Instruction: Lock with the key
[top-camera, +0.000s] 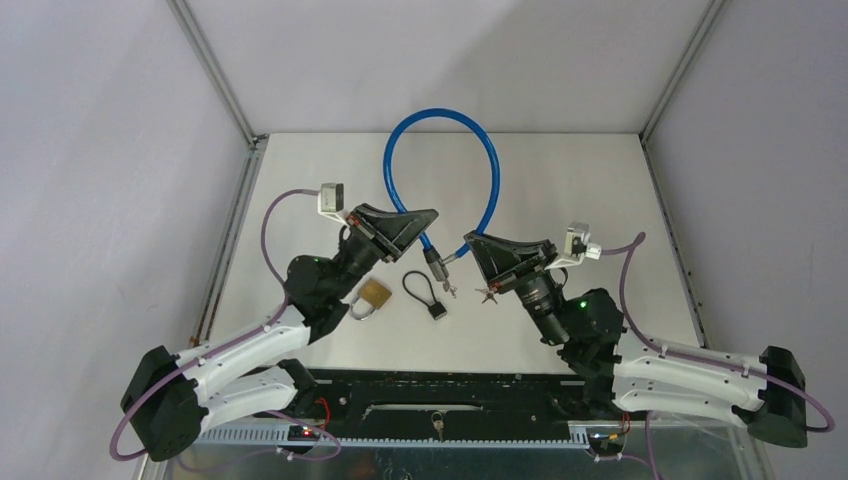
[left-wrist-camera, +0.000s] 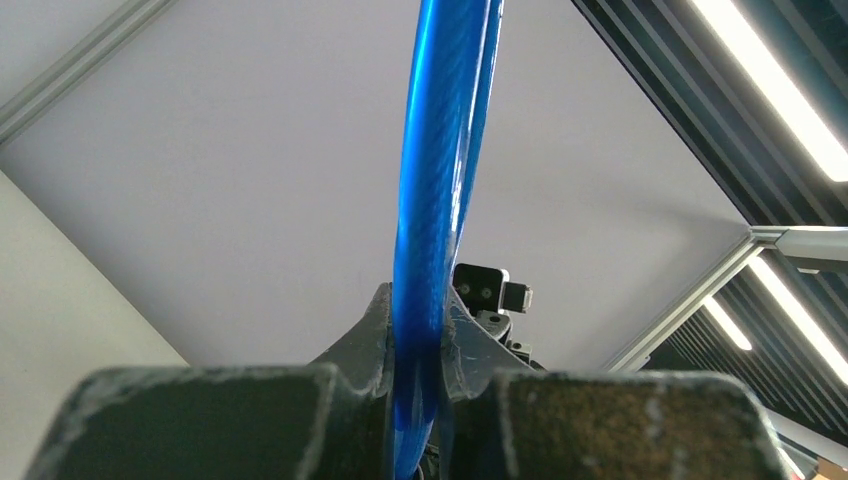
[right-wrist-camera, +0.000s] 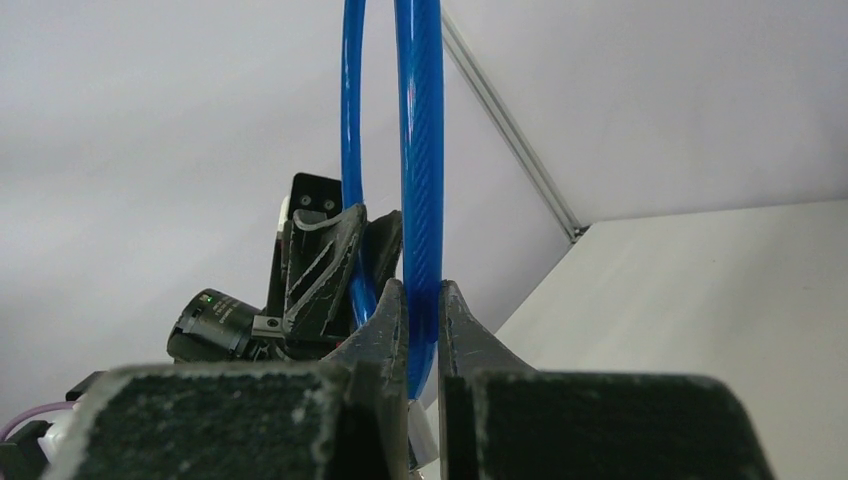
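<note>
A blue cable lock (top-camera: 436, 113) is held up in a loop between my two grippers. My left gripper (top-camera: 432, 213) is shut on one side of the cable (left-wrist-camera: 430, 200), which runs upright between its fingers. On the other side, my right gripper (top-camera: 472, 237) is shut on the cable (right-wrist-camera: 421, 160). The grey lock cylinder (top-camera: 435, 263) hangs below my left gripper, with a key (top-camera: 450, 291) at its lower end. The cable's metal tip (top-camera: 450, 259) lies close beside the cylinder; whether it is seated in it I cannot tell.
On the white table (top-camera: 570, 180) lie a brass padlock (top-camera: 376, 293), a small black cable lock (top-camera: 437, 311) and loose keys (top-camera: 487, 295) near my right gripper. Another key (top-camera: 438, 424) sits in the black front panel. The table's back half is free.
</note>
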